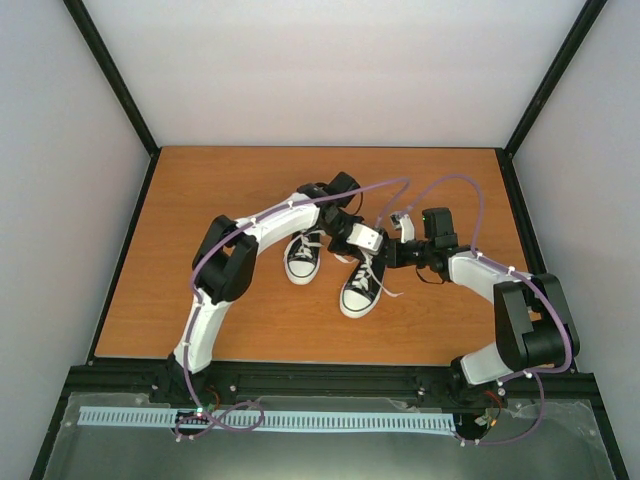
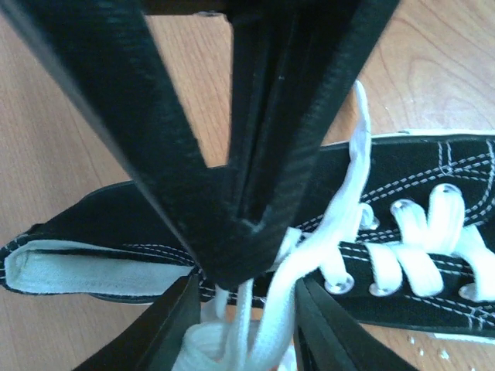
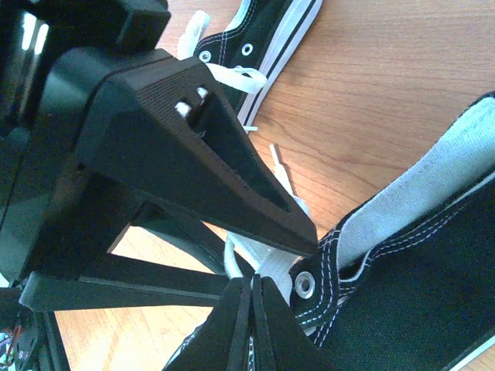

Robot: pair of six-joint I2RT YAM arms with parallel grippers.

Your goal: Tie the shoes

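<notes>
Two black shoes with white toes stand on the table, the right shoe (image 1: 358, 298) under both grippers and the left shoe (image 1: 301, 265) beside it. In the left wrist view, the fingers of my left gripper stand part open around white lace (image 2: 282, 301). The lace loops between them and runs up over the shoe's eyelets. My right gripper is shut, its tips close to the lace (image 3: 267, 267) at the ankle opening. White strands pass by its tips; whether any is pinched there, I cannot tell. The grippers cross at close range, hiding part of the laces.
Loose lace (image 1: 385, 290) trails to the right of the right shoe. The left arm (image 1: 290, 222) reaches over the left shoe's heel. Bare wooden tabletop (image 1: 220, 320) lies in front and at the sides.
</notes>
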